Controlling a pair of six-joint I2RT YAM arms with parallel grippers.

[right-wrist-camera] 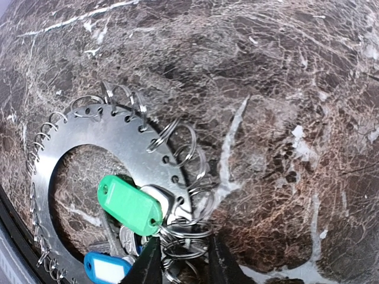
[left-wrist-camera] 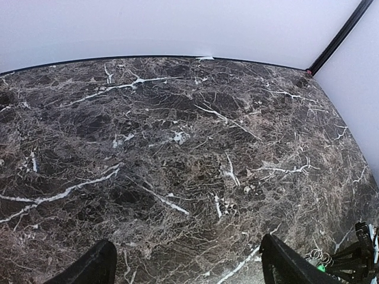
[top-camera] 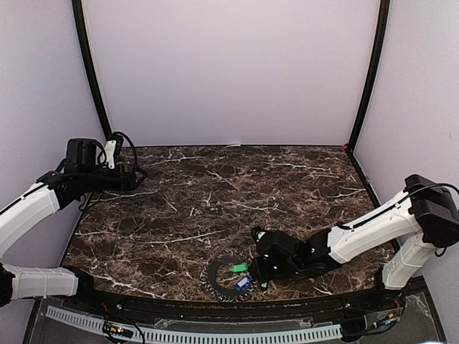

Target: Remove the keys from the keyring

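Note:
A flat metal keyring plate (right-wrist-camera: 53,154) edged with small wire loops lies near the table's front edge. A green tag (right-wrist-camera: 130,204) and a blue tag (right-wrist-camera: 106,268) rest by its right part, with metal keys (right-wrist-camera: 111,234) partly hidden between them. My right gripper is low over the plate's right rim, its fingers part open. Several wire loops (right-wrist-camera: 186,236) show between its fingers; whether they touch them I cannot tell. My left gripper stays high at the far left of the table, open and empty.
The dark marbled table (top-camera: 193,208) is bare across its middle and back. A black front rail (top-camera: 158,304) runs close to the keyring. White walls (top-camera: 237,72) bound the back and sides.

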